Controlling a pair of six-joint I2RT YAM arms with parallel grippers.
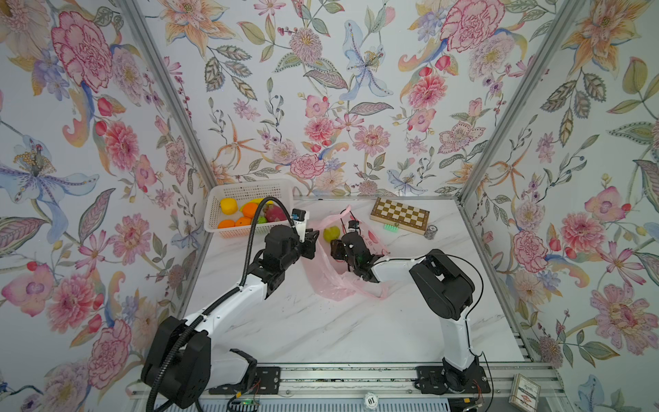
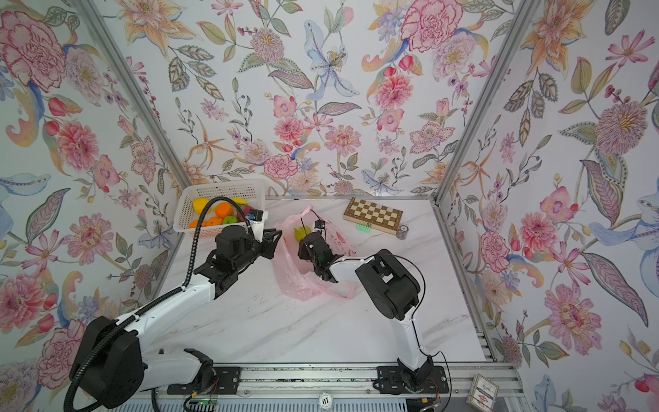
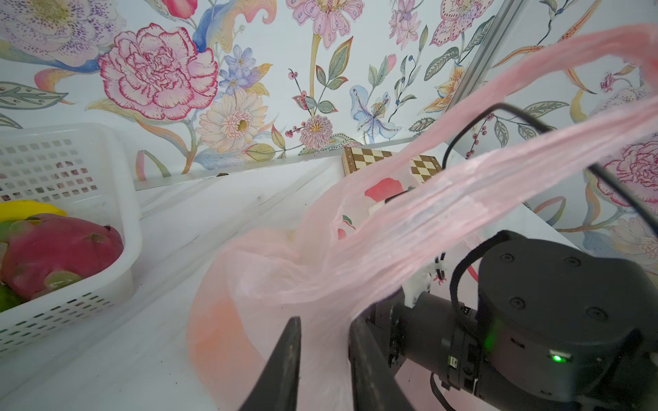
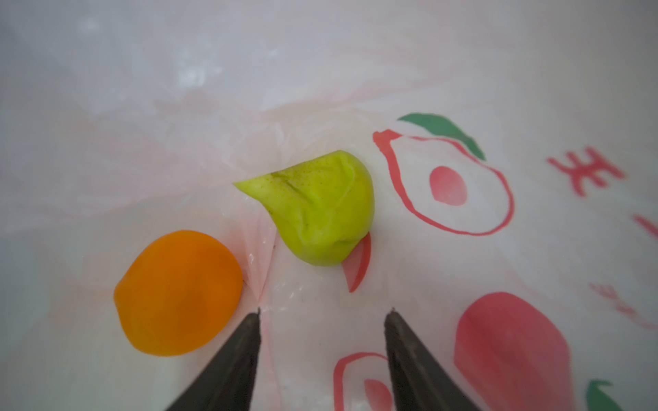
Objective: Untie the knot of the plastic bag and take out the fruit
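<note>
The pink plastic bag point(image 1: 324, 283) lies spread on the table, its mouth open and its sides standing up. Inside it, the right wrist view shows a yellow-green, pear-like fruit point(image 4: 322, 212) and an orange point(image 4: 179, 293), both free of any finger. My right gripper reaches into the mouth, part open, with the yellow-green fruit and the orange showing beyond its fingers. At the bag's left side, my left gripper is shut on pink film, which shows between its fingers. The exact pinch point is hard to see. No knot shows.
A white basket point(image 1: 214, 199) with several fruits stands at the back left. Towards the back right lie a checkered board point(image 1: 399, 215), a small green item point(image 1: 390, 228) and a grey round object point(image 1: 430, 232). The front of the table is clear.
</note>
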